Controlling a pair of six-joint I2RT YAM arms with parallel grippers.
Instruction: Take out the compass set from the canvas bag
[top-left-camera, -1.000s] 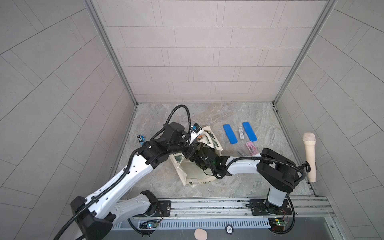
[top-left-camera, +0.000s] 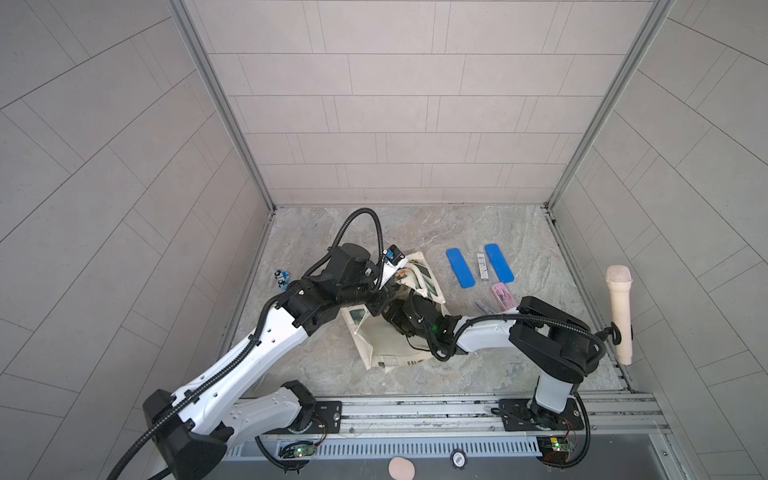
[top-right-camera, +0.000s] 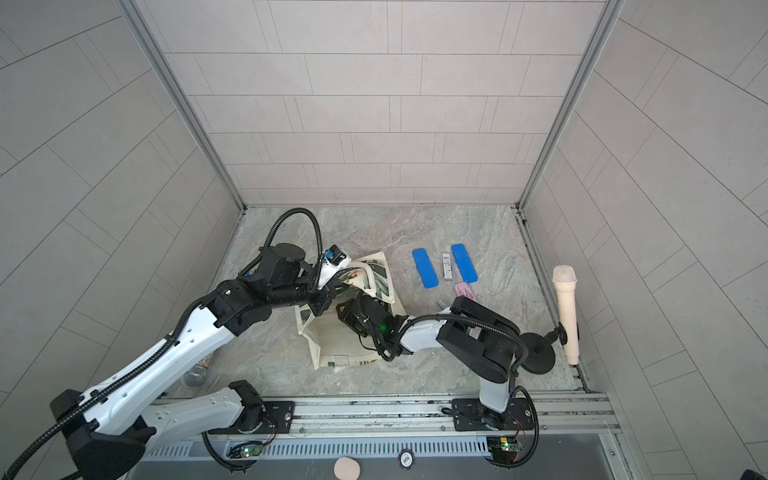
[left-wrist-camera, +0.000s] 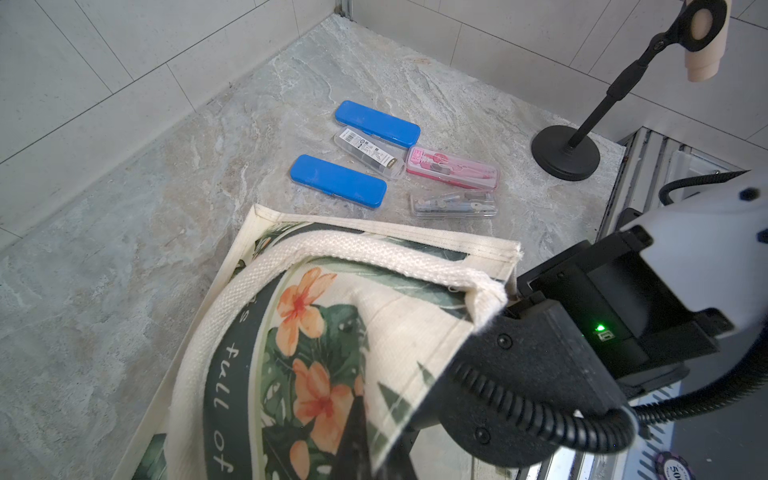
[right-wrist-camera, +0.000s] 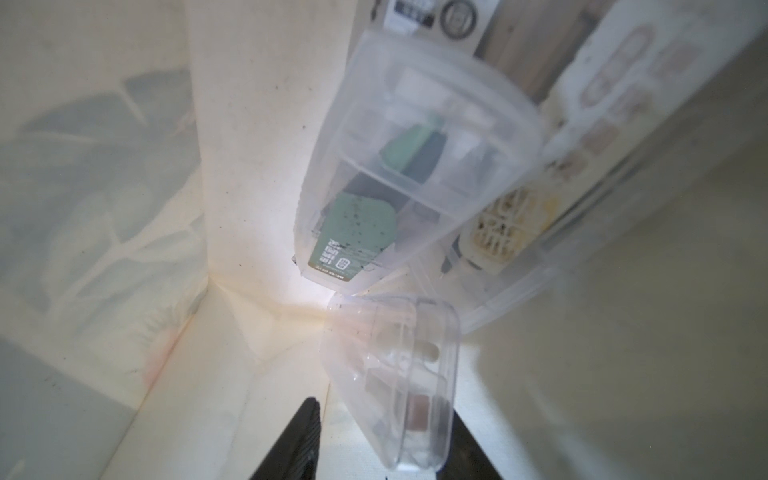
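The cream canvas bag (top-left-camera: 364, 344) lies on the marble floor. My left gripper is at its printed top flap beside the rope handle (left-wrist-camera: 264, 264); its fingers are mostly hidden by cloth. My right gripper is inside the bag, part open, with a clear plastic case (right-wrist-camera: 392, 360) between or just beyond its fingers; whether they touch it I cannot tell. More clear cases with green and printed contents (right-wrist-camera: 352, 232) lie above it in the right wrist view.
Blue cases (left-wrist-camera: 336, 180), a clear case (left-wrist-camera: 452, 204) and a pink case (left-wrist-camera: 452, 168) lie right of the bag. A black stand (left-wrist-camera: 564, 156) is by the right wall.
My right wrist has shifted very slightly within the bag; the left arm is almost unchanged.
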